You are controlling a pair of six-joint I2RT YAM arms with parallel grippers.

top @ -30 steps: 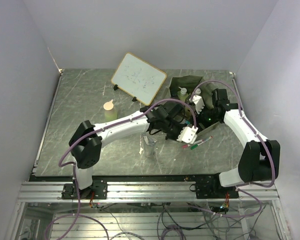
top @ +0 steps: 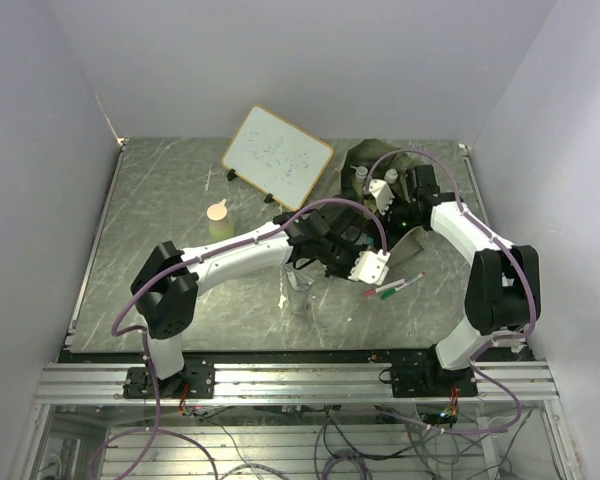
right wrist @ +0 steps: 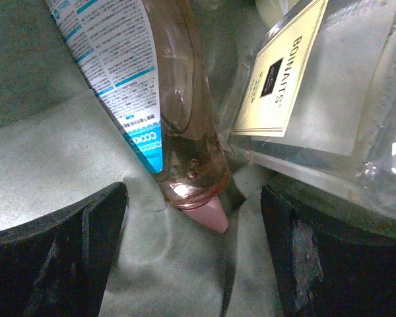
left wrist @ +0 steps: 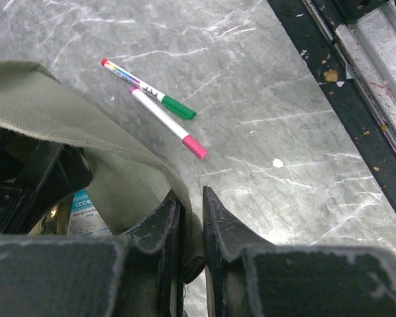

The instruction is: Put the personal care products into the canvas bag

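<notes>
The olive canvas bag (top: 360,155) holds several bottles at the back right. My left gripper is shut on the bag's rim (left wrist: 105,125). My right gripper is down inside the bag, part open, over folded fabric; between and above its fingers lie a brown bottle (right wrist: 188,132) with a pink tip and a clear item with a cream label (right wrist: 270,92). A clear pouch-like item (top: 298,295) stands by my left arm, and a bottle with a pale top (top: 220,225) stands left on the table.
A pink marker (left wrist: 168,122) and a green marker (left wrist: 148,89) lie in front of the bag. A whiteboard (top: 278,155) stands at the back. The left part of the table (top: 160,190) is mostly clear.
My right arm has moved toward the back and left, deeper over the bag. The left arm has shifted slightly, still at the bag's rim.
</notes>
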